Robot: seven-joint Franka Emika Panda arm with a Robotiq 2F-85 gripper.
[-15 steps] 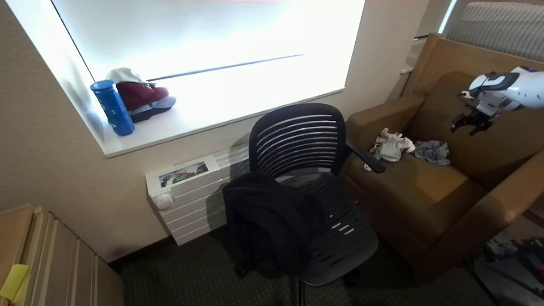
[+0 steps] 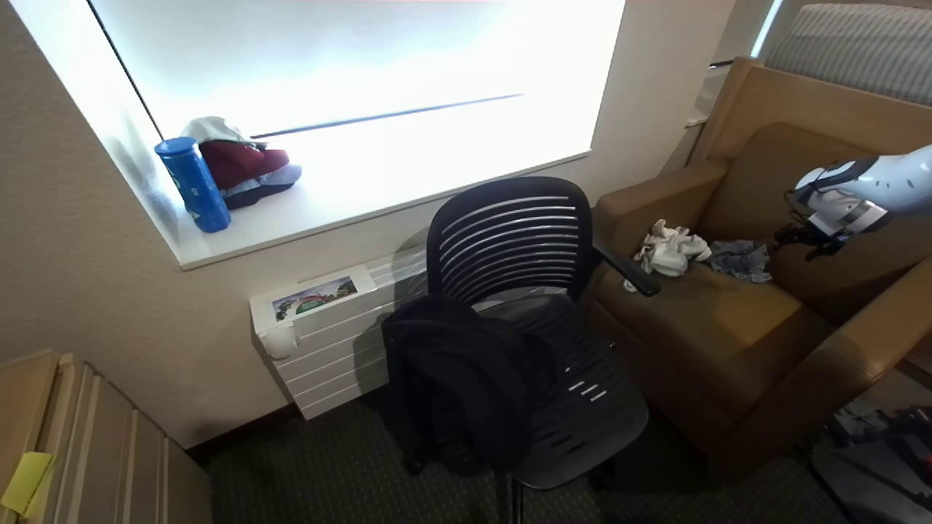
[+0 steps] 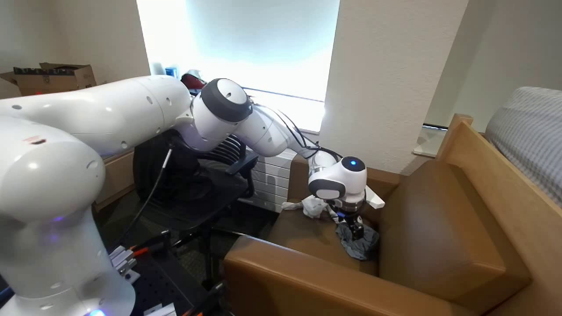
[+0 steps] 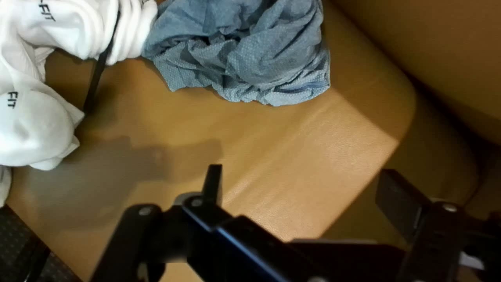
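A crumpled grey-blue cloth (image 4: pixel 249 51) lies on the brown armchair seat (image 4: pixel 272 155), at the top of the wrist view. Left of it are white garments (image 4: pixel 35 124) with dark "FIT" lettering and a thin black cord between their parts. My gripper is open above the seat, its two dark fingers wide apart and only bare seat showing between them. From exterior view 1, the gripper (image 2: pixel 796 245) hangs to the right of the grey cloth (image 2: pixel 740 260) and a bit higher. In exterior view 2 it overlaps the cloth (image 3: pixel 355 245); contact cannot be judged there.
Brown armrests (image 2: pixel 874 354) and a backrest (image 3: pixel 448 231) enclose the seat. Beside the armchair stands a black office chair (image 2: pixel 603 428) with dark fabric (image 2: pixel 463 375) on it. A blue bottle (image 2: pixel 196 188) and caps (image 2: pixel 240 166) sit on the windowsill. The front of the seat is clear.
The arm has come down, and my gripper now hangs lower, nearer the seat and the level of the grey cloth. The clothes lie as before.
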